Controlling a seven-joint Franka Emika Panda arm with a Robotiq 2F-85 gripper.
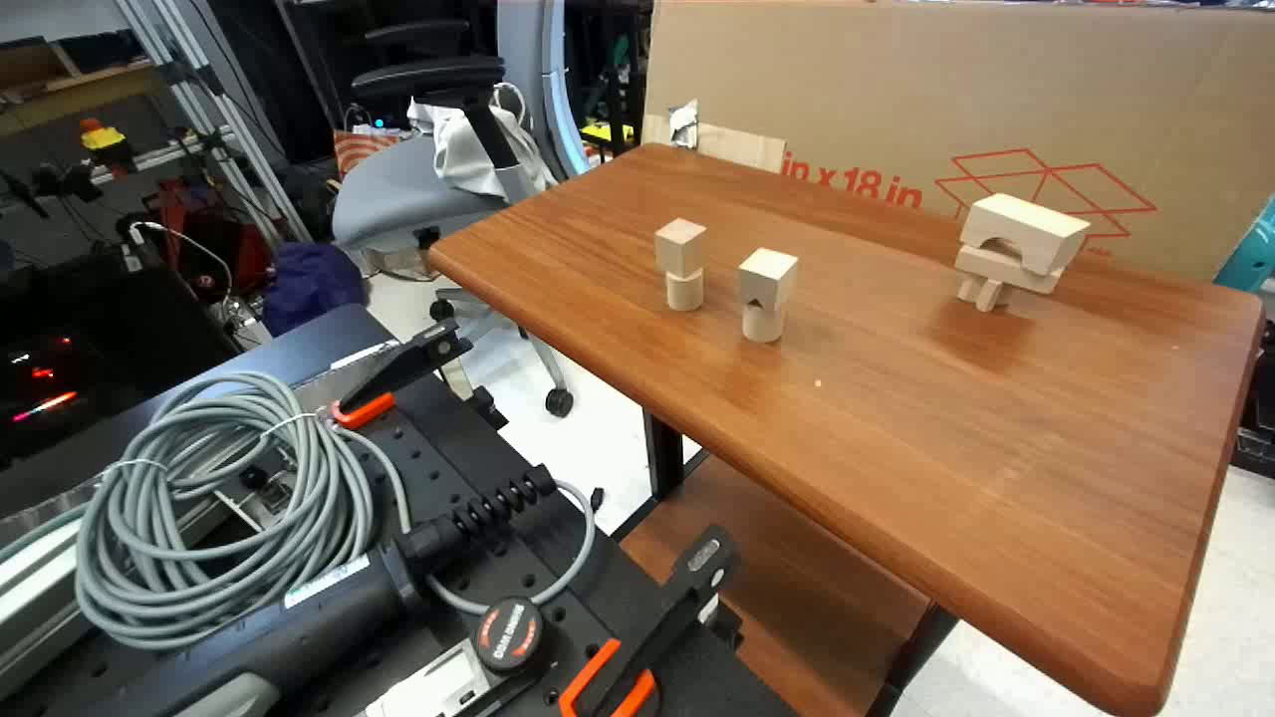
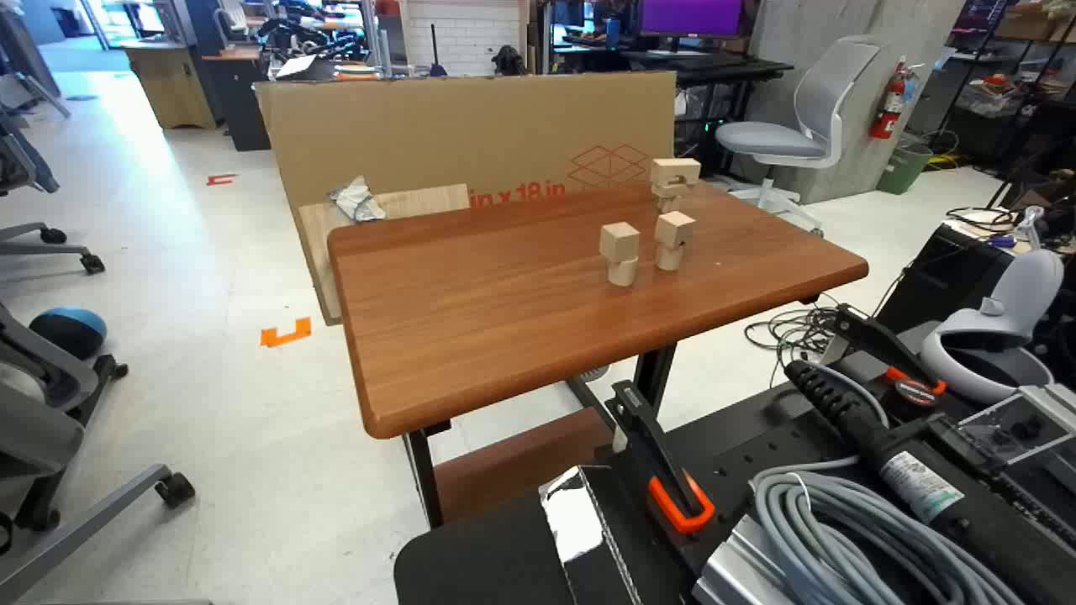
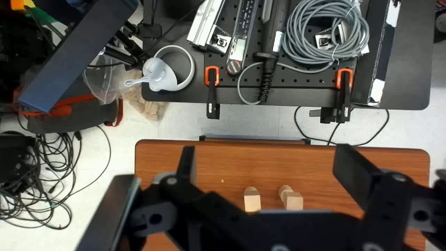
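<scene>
My gripper is wide open in the wrist view, high above the table, with nothing between its fingers. Two short wooden stacks stand on the table. One is a cube [image 1: 681, 247] on a cylinder [image 1: 684, 291]; the other is a notched block [image 1: 767, 277] on a second cylinder [image 1: 762, 321]. Farther toward the cardboard, an arch block [image 1: 1024, 231] rests on a flat, straight plank, held up by small blocks [image 1: 982, 293]. In the wrist view, both short stacks show just beyond the gripper body, which hides the arch structure. The exterior views do not show the arm.
The wooden table [image 2: 474, 302] has wide clear areas around the blocks. A cardboard sheet [image 2: 403, 131] stands along its far edge. Across a gap is a black bench with coiled grey cable [image 1: 227, 514], clamps [image 1: 645, 633] and a white headset [image 2: 994, 328].
</scene>
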